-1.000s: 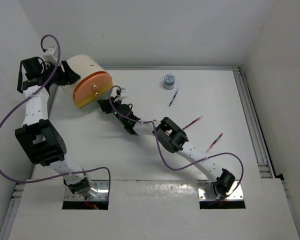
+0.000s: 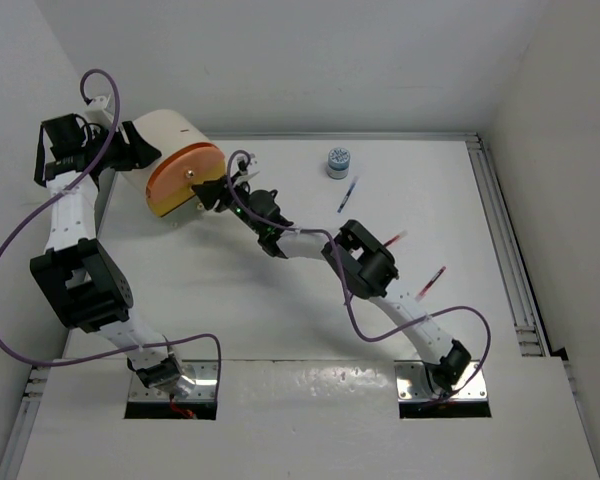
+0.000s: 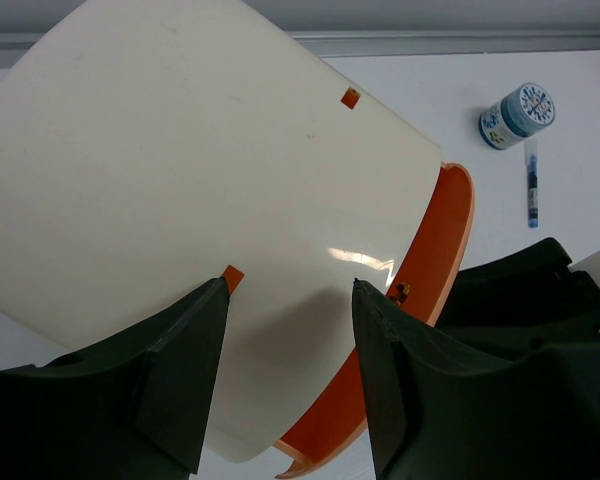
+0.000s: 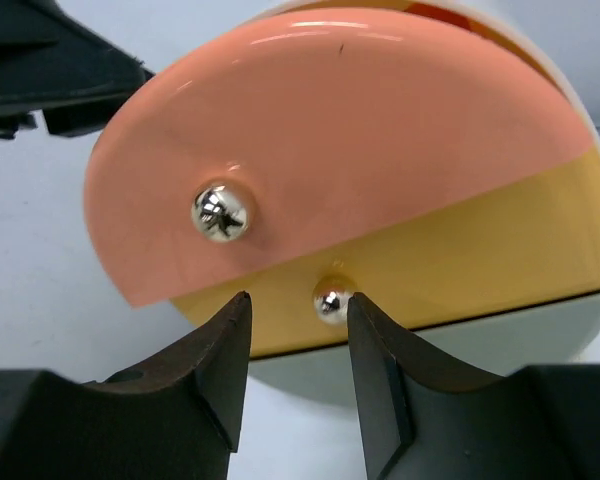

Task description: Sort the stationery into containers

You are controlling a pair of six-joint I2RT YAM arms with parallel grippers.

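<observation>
A white drawer box (image 2: 168, 135) with a pink-orange front (image 4: 340, 130) and yellow drawer (image 4: 490, 240), each with a round knob, stands at the upper left. My left gripper (image 2: 143, 145) is over the box, its part-open fingers against the white top (image 3: 180, 150) in the left wrist view. My right gripper (image 2: 214, 192) is at the front; its fingers stand apart just below and around the yellow drawer's silver knob (image 4: 332, 305); contact is unclear. The top drawer's orange inside (image 3: 432, 240) shows in the left wrist view.
A blue-lidded jar (image 2: 338, 163) and a blue pen (image 2: 348, 193) lie right of the box. Red pens (image 2: 431, 282) lie farther right, near my right arm. The middle and right of the table have free room.
My right gripper has moved up along the drawer fronts. My left arm has stayed put.
</observation>
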